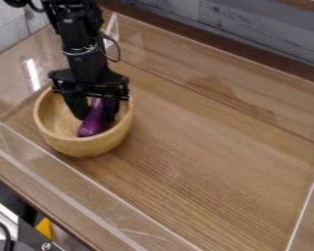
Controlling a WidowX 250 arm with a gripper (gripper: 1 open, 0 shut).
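A round tan bowl [81, 144] stands on the wooden table at the left. Inside it lies a long purple object [91, 119]. My black gripper [94, 106] reaches down into the bowl around the purple object's upper part; whether its fingers are closed on it is unclear.
The bare table [206, 162] stretches clear to the right. A grey wall [232, 34] runs along the back. Dark cables lie off the table's lower-left edge.
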